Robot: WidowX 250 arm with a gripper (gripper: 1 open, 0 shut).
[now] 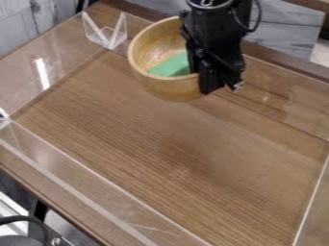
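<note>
A tan bowl (pixel 158 83) hangs tilted at the top middle of the camera view, with a green item (pixel 171 66) inside it. My black gripper (pixel 203 72) is at the bowl's right side, shut on its rim; the fingertips are partly hard to make out.
The wooden surface (pixel 164 173) is clear across the front and right. A clear plastic object (pixel 107 31) stands at the back left. Clear edging runs along the sides, and dark cables lie at the lower left.
</note>
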